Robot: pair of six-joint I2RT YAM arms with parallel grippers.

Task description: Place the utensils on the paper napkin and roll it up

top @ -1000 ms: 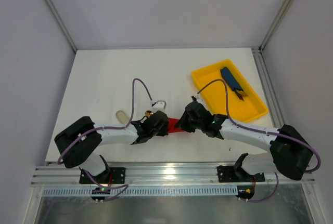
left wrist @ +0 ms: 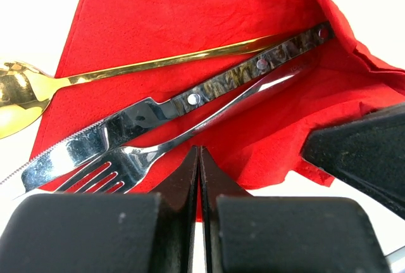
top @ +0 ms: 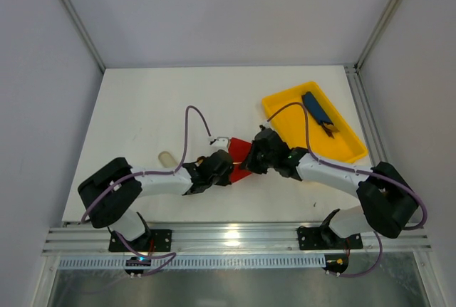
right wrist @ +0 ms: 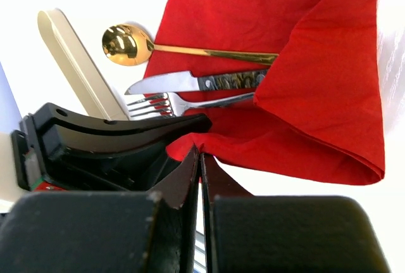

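The red napkin [top: 239, 147] lies between my two grippers. On it in the left wrist view are a gold spoon [left wrist: 145, 65], a knife [left wrist: 101, 138] and a fork [left wrist: 145, 159], side by side. My left gripper is shut over the utensils, nothing seen between its fingers. My right gripper is shut on a lifted edge of the napkin, beside the left gripper. In the right wrist view a folded flap of napkin [right wrist: 323, 83] covers the handle ends.
A pale oblong object [top: 167, 159] lies left of the napkin. The yellow bin [top: 340, 152] with dark blue cloth [top: 314, 107] stands at the back right. The back left of the table is clear.
The right gripper has moved up in the top view, and more of the red napkin shows there. The left gripper has moved slightly to the right.
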